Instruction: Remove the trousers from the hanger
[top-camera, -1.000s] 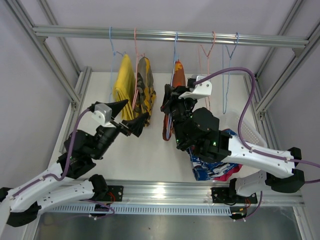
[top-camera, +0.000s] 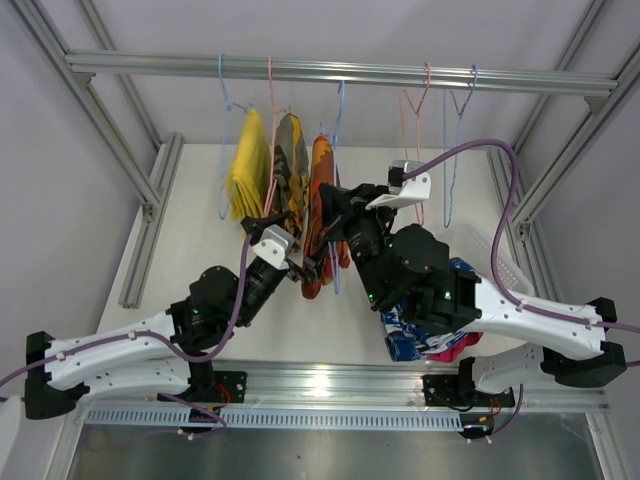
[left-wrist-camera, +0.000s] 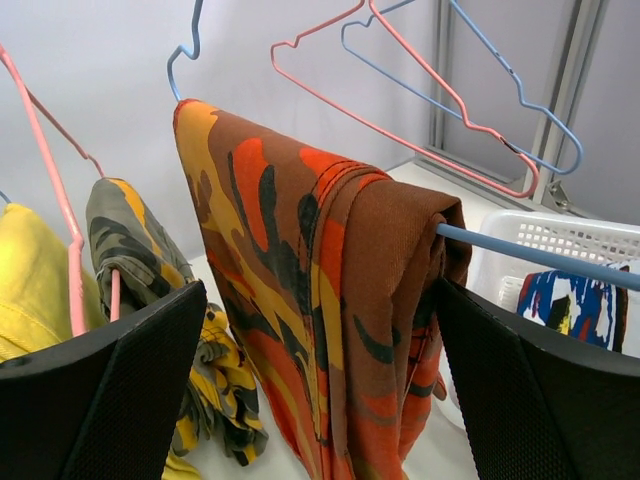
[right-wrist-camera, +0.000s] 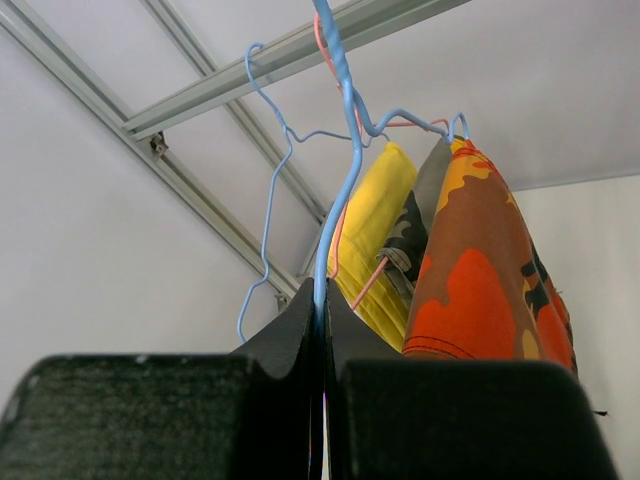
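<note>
Orange camouflage trousers (top-camera: 319, 170) (left-wrist-camera: 310, 260) (right-wrist-camera: 480, 260) hang folded over a blue hanger (left-wrist-camera: 530, 255) (right-wrist-camera: 347, 140) below the rail. My left gripper (top-camera: 298, 242) is open around the folded trousers' near end, one finger either side in the left wrist view; whether it touches the cloth is unclear. My right gripper (top-camera: 340, 200) is shut on the blue hanger, whose wire runs between its fingertips in the right wrist view.
Yellow (top-camera: 248, 165) and grey camouflage garments (top-camera: 290, 165) hang at left. Empty hangers (top-camera: 455, 160) hang at right above a white basket (top-camera: 495, 255) holding clothes. The rail (top-camera: 350, 76) spans the top of the frame.
My left gripper has moved right to the orange trousers. The hanger and trousers shifted left over the last second.
</note>
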